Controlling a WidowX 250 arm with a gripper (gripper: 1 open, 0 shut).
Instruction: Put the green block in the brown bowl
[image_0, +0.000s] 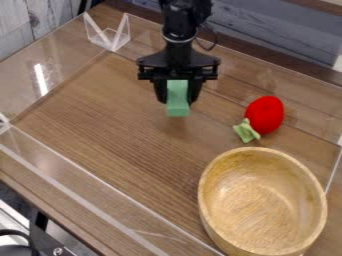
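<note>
The green block is held upright between the fingers of my black gripper, which is shut on it. Both are at the upper middle of the camera view. How far the block hangs above the table cannot be judged well from this view. A large brown bowl, round and empty, stands at the lower right, well apart from the gripper.
A red object with a pale green piece lies to the right, between gripper and bowl. At the upper left is a clear plastic thing. The left and middle of the wooden table are bare.
</note>
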